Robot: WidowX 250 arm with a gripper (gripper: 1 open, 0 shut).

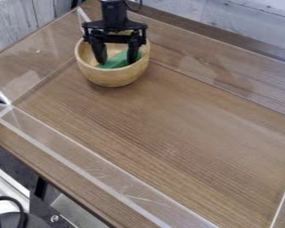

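A wooden bowl (109, 75) sits near the back left of the table, with a green object (118, 60) lying inside it. The black gripper (114, 50) is over and partly in the bowl, its open fingers reaching down around the green object. Whether they touch it cannot be told.
The wooden tabletop (181, 151) is clear across the middle, front and right. Clear tape runs along its left part. A pale panelled wall stands behind.
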